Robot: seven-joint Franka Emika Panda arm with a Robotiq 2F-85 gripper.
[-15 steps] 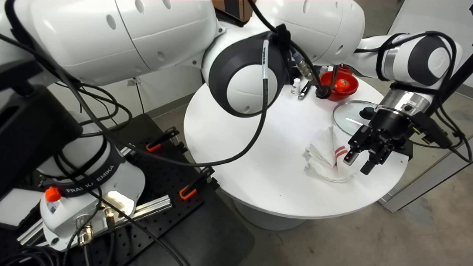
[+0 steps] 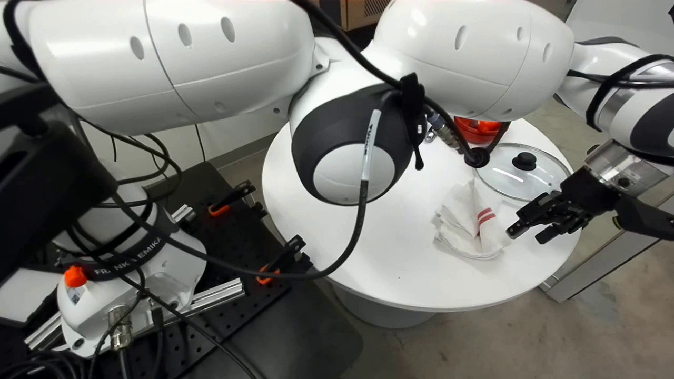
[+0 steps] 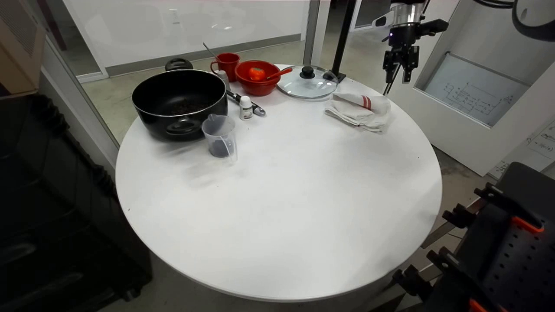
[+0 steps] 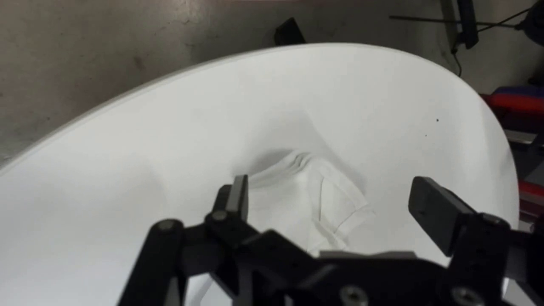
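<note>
A folded white towel (image 3: pixel 357 111) with red stripes lies on the right side of the round white table (image 3: pixel 281 208). In the wrist view, part of the towel (image 4: pixel 285 199) shows beyond and between the fingers, with its lower part hidden behind the gripper's body. My gripper is open, its two fingers wide apart and nothing held. Exterior view 2 has the gripper (image 3: pixel 400 78) raised above the table's far right edge, clear of the towel. From exterior view 1, the gripper (image 2: pixel 531 233) appears to the right of the towel (image 2: pixel 474 221).
A glass lid (image 3: pixel 307 86) lies behind the towel. Left of it stand a red bowl (image 3: pixel 260 91) with a tomato, a red mug (image 3: pixel 227 65), a white bottle (image 3: pixel 245 108), a clear measuring cup (image 3: pixel 219 138) and a black pot (image 3: pixel 179 125). The front half of the table is bare.
The gripper has shifted right in exterior view 1 and turned, its fingers now slanting toward the left. The towel, the lid and the bowl stay where they were.
</note>
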